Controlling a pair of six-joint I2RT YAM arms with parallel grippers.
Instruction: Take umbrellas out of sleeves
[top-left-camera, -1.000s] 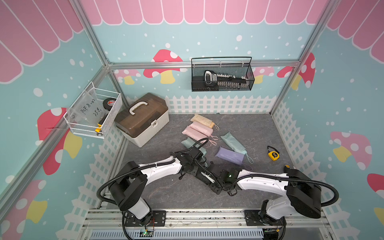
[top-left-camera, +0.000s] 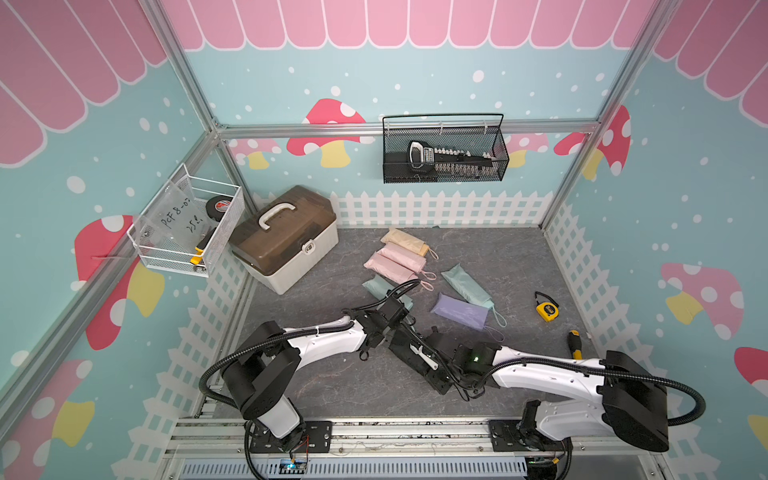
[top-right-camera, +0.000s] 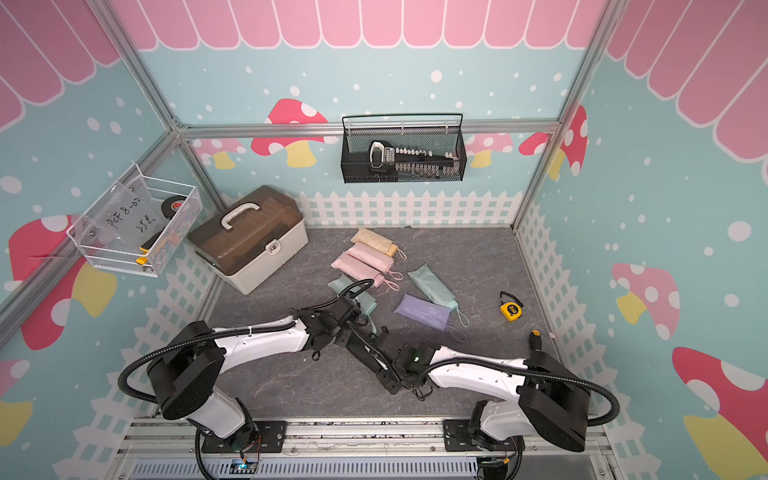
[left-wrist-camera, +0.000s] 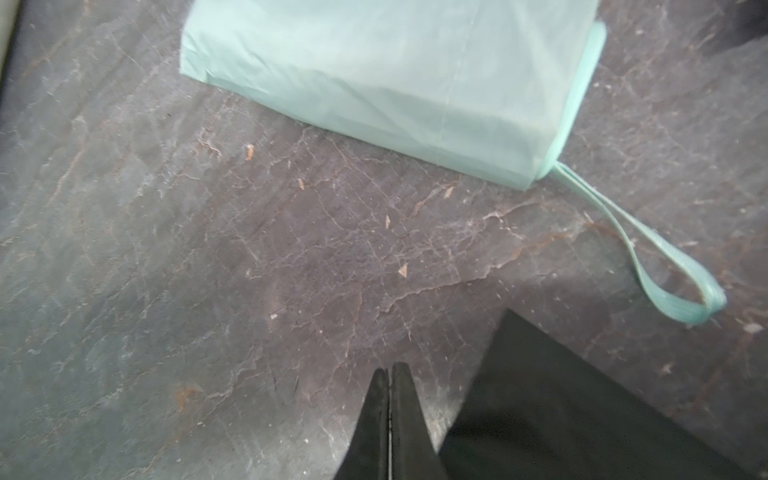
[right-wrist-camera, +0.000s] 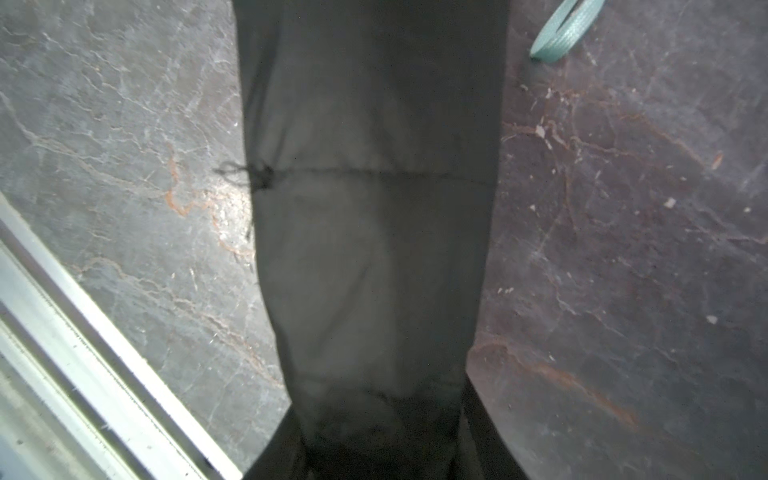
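A flat black cloth sleeve (right-wrist-camera: 372, 240) with a seam across it fills the middle of the right wrist view. My right gripper is shut on its near end, one finger (right-wrist-camera: 488, 440) at each edge; whether an umbrella is inside cannot be seen. In the left wrist view, the sleeve's other corner (left-wrist-camera: 576, 408) shows at lower right. Just left of it, my left gripper is shut, with nothing visible between its fingertips. Beyond lies a mint pouch (left-wrist-camera: 392, 80) with a wrist loop.
Behind the arms lie two pink pouches (top-left-camera: 390, 266), a beige one (top-left-camera: 405, 241), a purple one (top-left-camera: 460, 312) and another mint one (top-left-camera: 466, 284). A toolbox (top-left-camera: 284, 240) stands back left. A yellow tape measure (top-left-camera: 547, 310) and a screwdriver (top-left-camera: 574, 344) are at right.
My right arm has shifted right and slightly toward the front, carrying the black sleeve with it, and its elbow uncovers more of the screwdriver. The left arm has barely moved. The pouches lie unchanged.
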